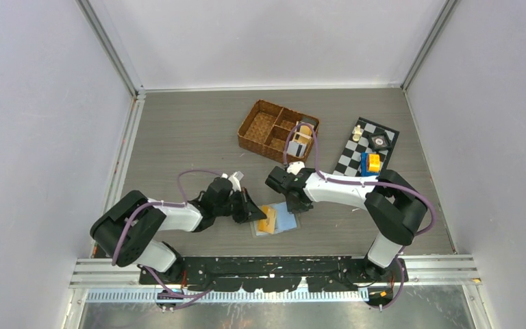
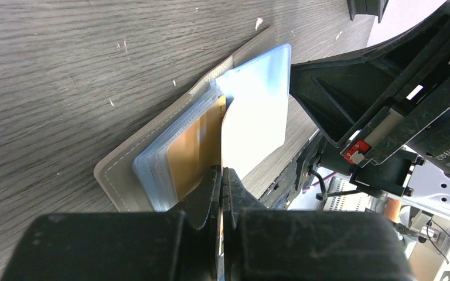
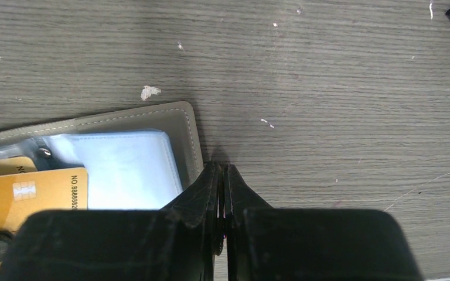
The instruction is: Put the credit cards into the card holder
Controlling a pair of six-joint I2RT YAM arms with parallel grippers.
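Observation:
The card holder [image 1: 286, 219], grey outside with a light-blue pocket [image 3: 120, 167], lies open on the table. An orange credit card with a chip sits over the pocket side; my left gripper is shut on it, and its thin edge shows between the fingers in the left wrist view. Behind it, a second orange card shows partly in the holder, also visible as an orange face [image 2: 196, 149] in the left wrist view. At the holder's right edge my right gripper is shut, with the edge between its fingertips.
A woven basket [image 1: 257, 140] with compartments and a few items stands farther back. Toward the right lies a chessboard [image 1: 348, 161] bearing a toy [image 1: 372, 163]. The table left of the basket is clear.

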